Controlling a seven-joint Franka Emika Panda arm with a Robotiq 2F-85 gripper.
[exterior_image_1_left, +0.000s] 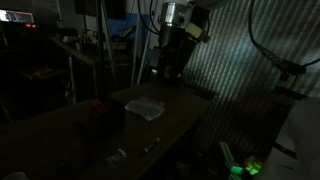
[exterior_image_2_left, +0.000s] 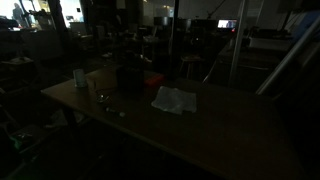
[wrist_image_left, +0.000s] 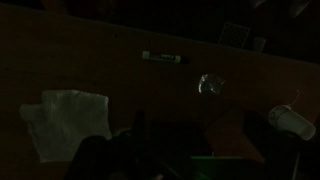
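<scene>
The room is very dark. My gripper hangs above the far part of the wooden table, clear of its surface, in exterior view 1. A crumpled white cloth lies beneath and to its left. The dark box with something red on top stands left of the cloth. Near the table's edge are a marker and a small clear, shiny object. A white cup-like object shows at the right of the wrist view. Darkness hides the gap between my fingers.
A ribbed wall stands behind the arm, and metal poles rise beyond the table. Bare table top extends around the cloth in exterior view 2.
</scene>
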